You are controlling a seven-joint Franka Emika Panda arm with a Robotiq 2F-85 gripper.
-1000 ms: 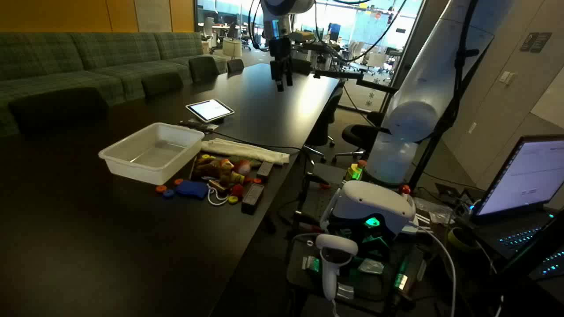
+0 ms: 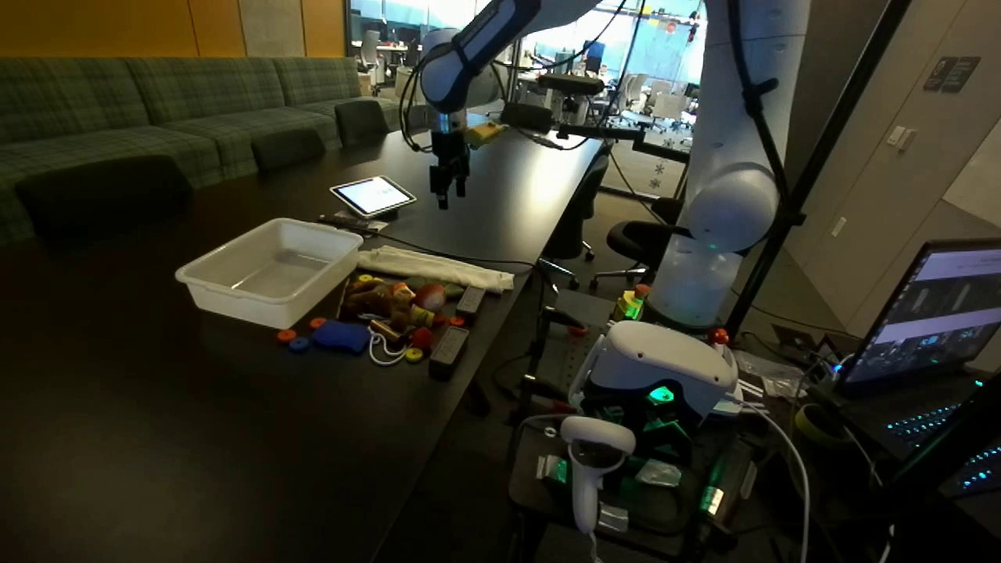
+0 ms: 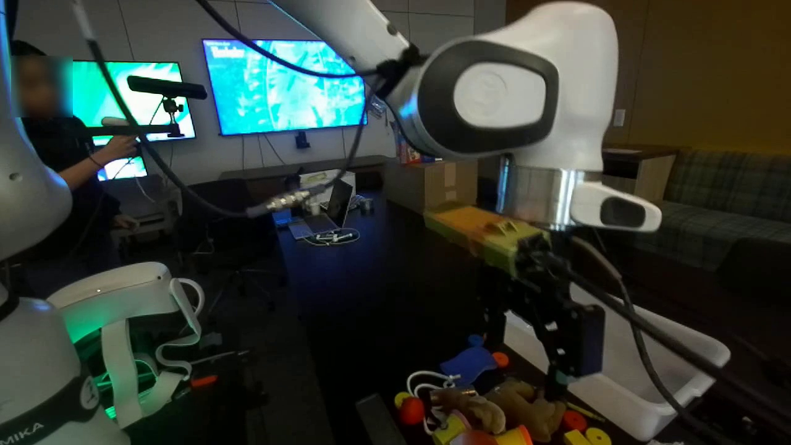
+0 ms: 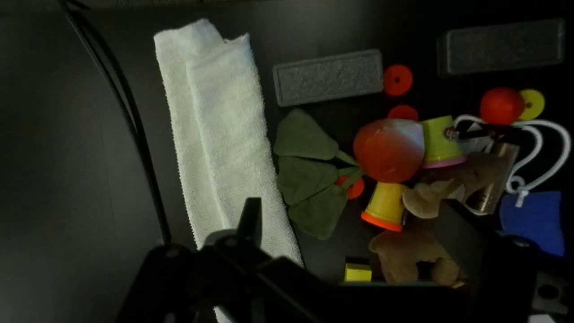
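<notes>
My gripper hangs over the table, open and with nothing between its fingers, beyond the cluster of toys in exterior view 1. In the wrist view one dark finger overlaps the white folded towel; the other side is dark and hard to make out against the toys. Beside the towel lie a green leafy plush, a red-orange round object, a yellow cup, a lime cup and a brown plush. The white bin stands left of the toys and looks empty.
Two grey blocks lie near the table's edge, with a blue pouch and red discs among the toys. A tablet rests behind the bin. A black cable crosses the table. Its near left part is clear.
In exterior view 1 my arm has come lower and toward the left, bringing the gripper nearer the towel and toys. The objects on the table have not moved.
</notes>
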